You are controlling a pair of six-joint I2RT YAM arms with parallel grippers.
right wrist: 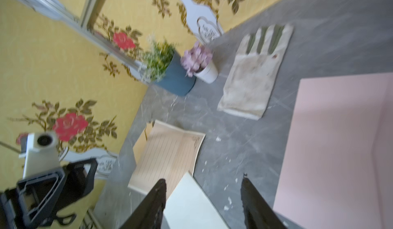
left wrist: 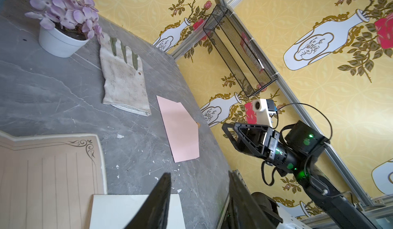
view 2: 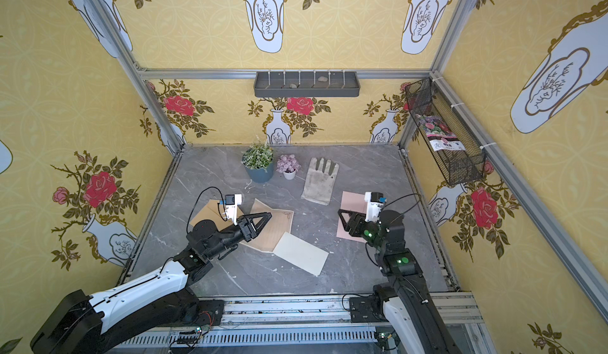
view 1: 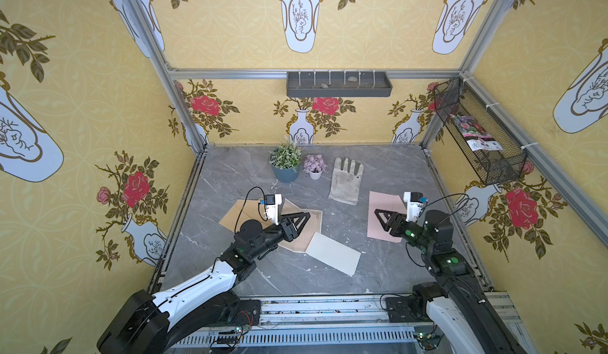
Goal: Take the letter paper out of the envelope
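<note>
A pink envelope [view 1: 382,203] with a crease near its right side lies flat on the right of the table. My right gripper [view 1: 378,217] hangs above it, open, with bare fingers [right wrist: 153,206] in the right wrist view. Lined, tan letter paper [left wrist: 53,171] with a scroll border lies at left, creased, with its left part standing up off the table, beside a brown envelope [view 1: 231,216]. A blank white sheet [view 1: 333,254] lies at its front right corner. Above the letter paper is my left gripper [view 1: 306,218], open and empty. Whether anything is inside the pink envelope cannot be seen.
A grey-white glove [view 1: 346,181] lies behind the pink envelope. Further left stand a small pink plant [view 1: 314,166] and a larger green plant [view 1: 285,164]. A wire basket [view 1: 481,135] hangs on the right wall. The table between glove and white sheet is free, apart from small scraps.
</note>
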